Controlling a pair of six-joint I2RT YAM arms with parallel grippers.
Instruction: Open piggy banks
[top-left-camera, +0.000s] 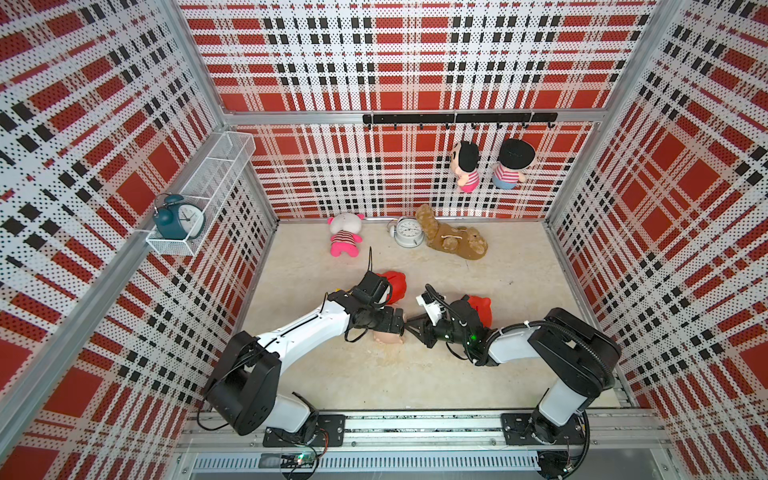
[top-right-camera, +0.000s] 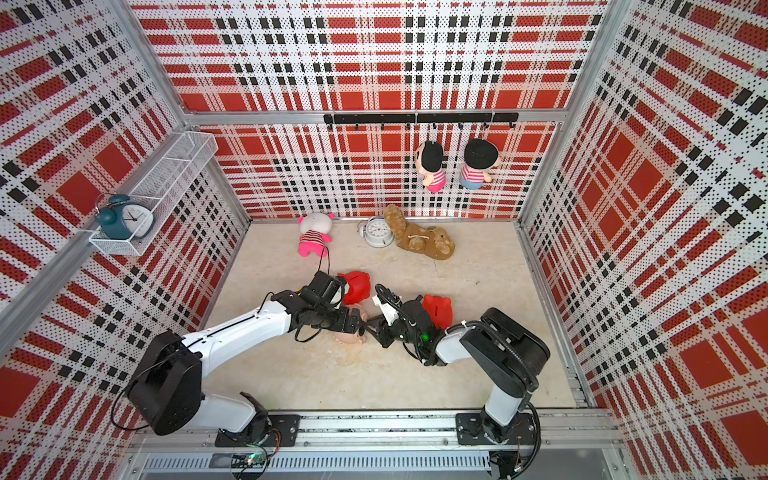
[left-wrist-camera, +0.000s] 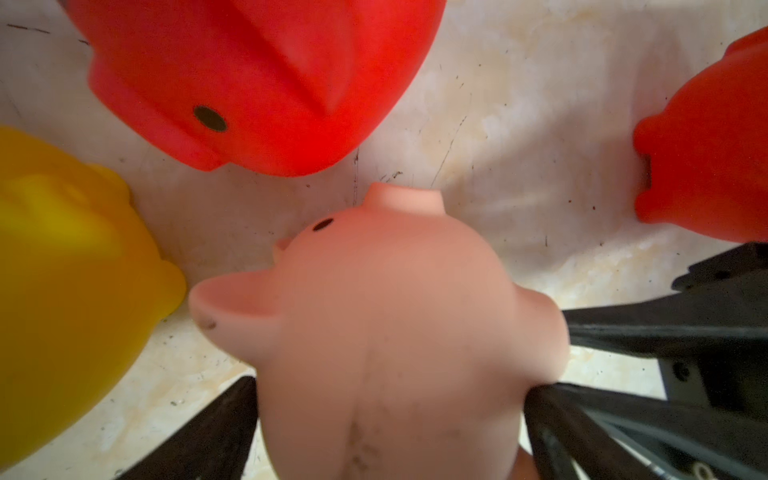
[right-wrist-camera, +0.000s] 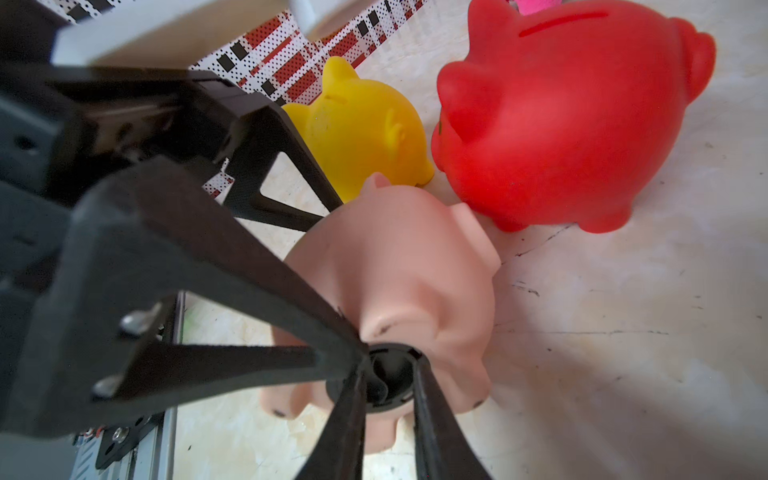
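Observation:
A pink piggy bank (left-wrist-camera: 384, 336) stands on the table between my grippers, a black round plug (right-wrist-camera: 392, 368) in its underside facing my right gripper. My left gripper is open from above, a finger low on each side of the pink body. My right gripper has its fingertips at the plug, part open. Two red piggy banks (left-wrist-camera: 280, 72) (left-wrist-camera: 712, 144) and a yellow one (right-wrist-camera: 360, 128) stand nearby.
A pink doll (top-left-camera: 344, 236), a silver clock (top-left-camera: 408, 232) and a brown plush toy (top-left-camera: 456, 240) lie along the back. A wire basket (top-left-camera: 224, 160) with a teal clock hangs left. The front table is mostly clear.

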